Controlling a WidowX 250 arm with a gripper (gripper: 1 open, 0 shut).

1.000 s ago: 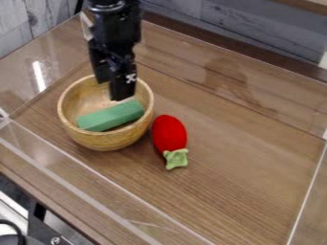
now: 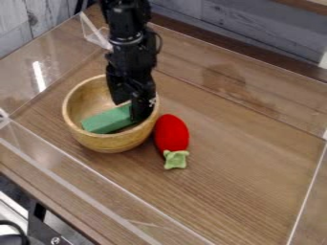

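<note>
A wooden bowl (image 2: 90, 134) sits on the tabletop at left centre, with a green oblong block (image 2: 105, 122) inside it. My black gripper (image 2: 128, 102) reaches down from the top into the right part of the bowl, its tips low over the block's right end; it is open, and whether the fingers touch the block is unclear. A red plush vegetable (image 2: 173, 134) with a green leafy end lies just right of the bowl, outside it.
The light wooden table (image 2: 250, 167) is clear on the right and along the front. A pale wall or edge runs along the upper left, and a dark object sits at the lower left corner.
My gripper has moved down and a little to the right, lower into the bowl over the block. The bowl and red vegetable look essentially unmoved.
</note>
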